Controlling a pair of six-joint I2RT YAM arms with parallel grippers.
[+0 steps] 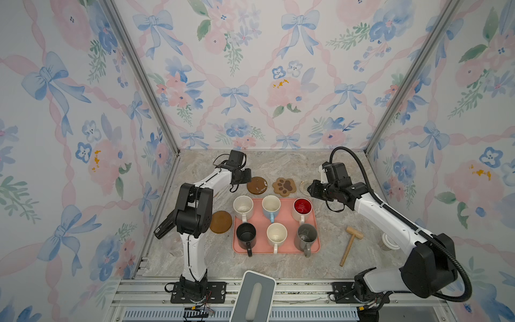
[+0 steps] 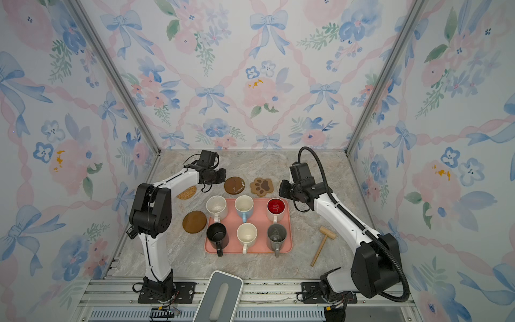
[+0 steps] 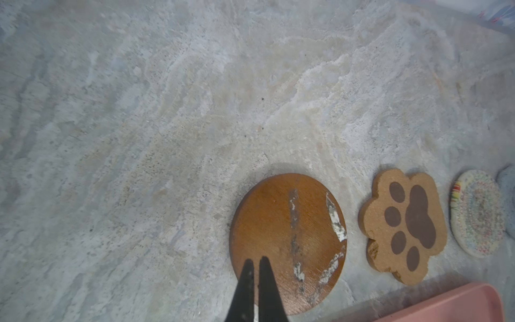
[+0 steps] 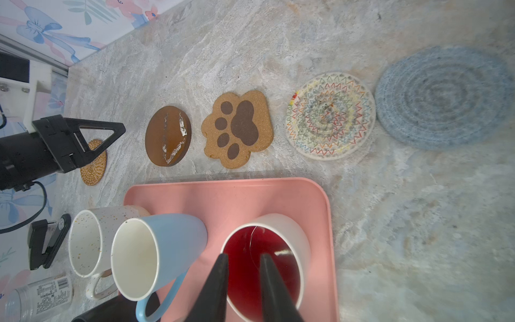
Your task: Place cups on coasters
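Note:
In the pink tray (image 1: 258, 214) stand several mugs: white (image 1: 243, 206), light blue (image 1: 271, 205), red-lined white (image 1: 302, 209), black (image 1: 246, 236), cream (image 1: 276, 234) and grey (image 1: 306, 236). Coasters lie behind and left of it: brown round (image 3: 287, 230), paw-shaped (image 4: 238, 128), patterned round (image 4: 330, 115), blue-grey (image 4: 445, 96), woven (image 4: 94, 163) and another brown one (image 2: 194, 221). My left gripper is shut, empty, above the table beside the brown round coaster. Over the red-lined mug in its wrist view, my right gripper stands partly open, holding nothing.
A wooden mallet (image 1: 351, 245) lies right of the tray. At the left are a black stapler-like object (image 4: 48, 241) and a clear jar (image 4: 40, 296); a white-lidded container (image 1: 389, 241) stands far right. The table's back strip is clear.

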